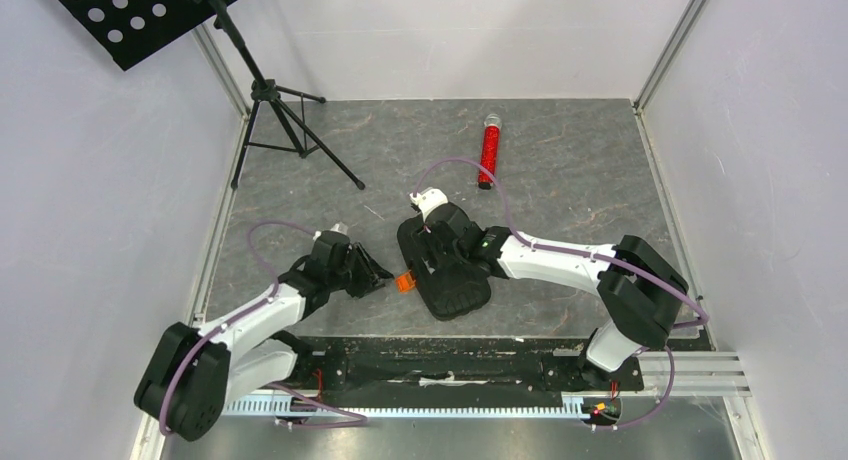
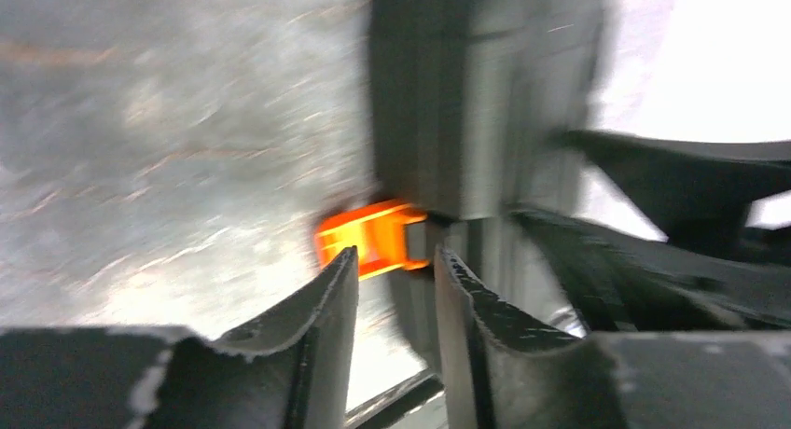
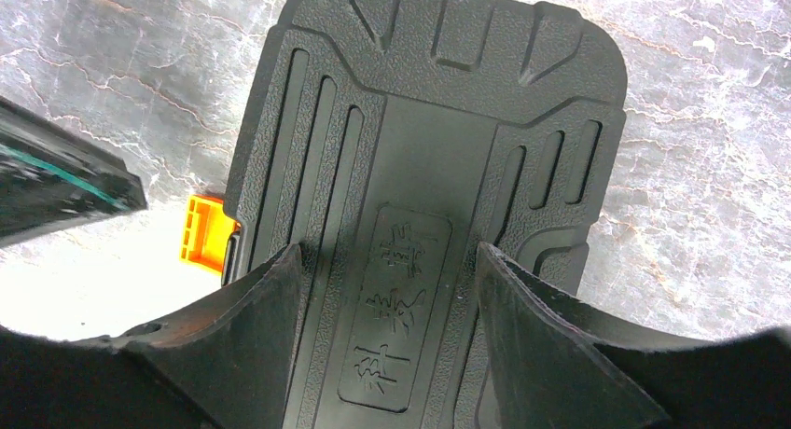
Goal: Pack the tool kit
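A black textured tool case (image 1: 450,290) lies closed on the grey floor, with an orange latch (image 1: 405,281) at its left side, also clear in both wrist views. My right gripper is over the case, part open, its fingertips apart at the lid's surface with the embossed panel between them. My left gripper is just left of the case, part open, its fingertips apart in front of the orange latch (image 2: 368,238), with nothing held.
A red cylinder (image 1: 489,152) with a metal end lies at the back right. A black music stand (image 1: 285,115) stands at the back left. The floor between and to the right is mostly clear, bounded by white walls.
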